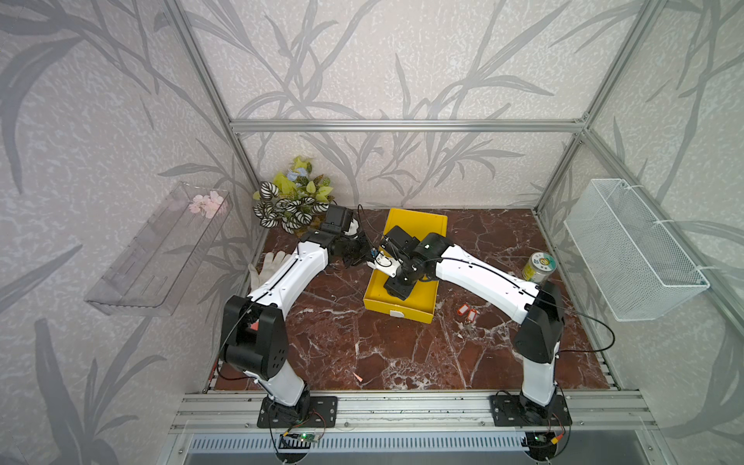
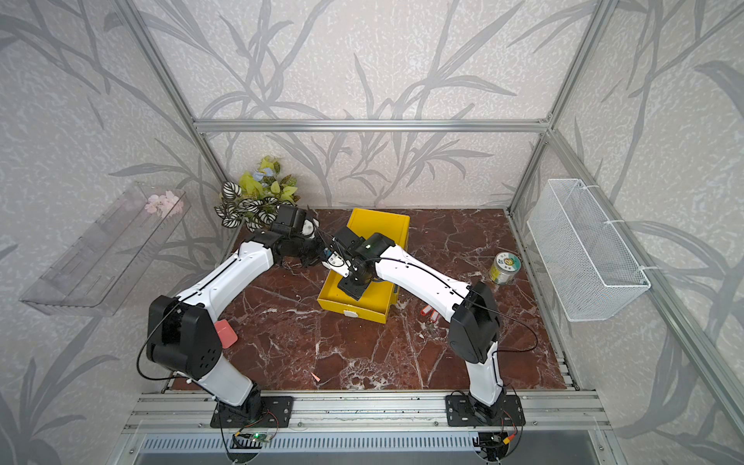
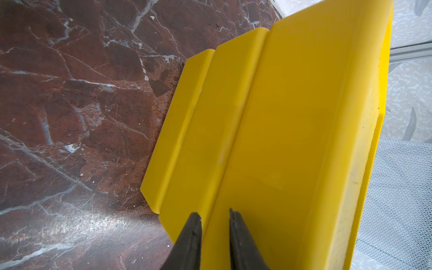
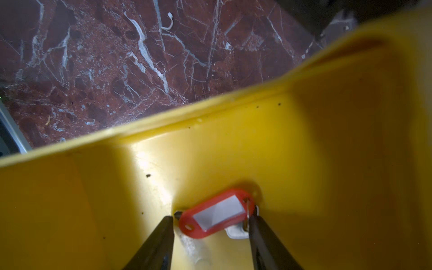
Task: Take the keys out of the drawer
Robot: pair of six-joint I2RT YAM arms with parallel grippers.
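In the right wrist view a red key tag (image 4: 213, 213), with a metal piece under it, lies on the floor of the yellow drawer (image 4: 216, 148). My right gripper is open around it, fingertips either side, the tag not lifted visibly. In the top left view that gripper (image 1: 395, 286) is down inside the drawer (image 1: 414, 310), hiding the tag. My left gripper stands part open against the outside of the yellow unit's stepped side (image 3: 279, 144); the top views hide much of it behind the arms.
A potted plant (image 1: 290, 197) stands back left, a can (image 1: 538, 267) at the right, more red tags (image 1: 467, 313) right of the drawer. A clear tray (image 1: 155, 255) and white mesh basket (image 1: 635, 248) hang on the side walls. Front table is mostly clear.
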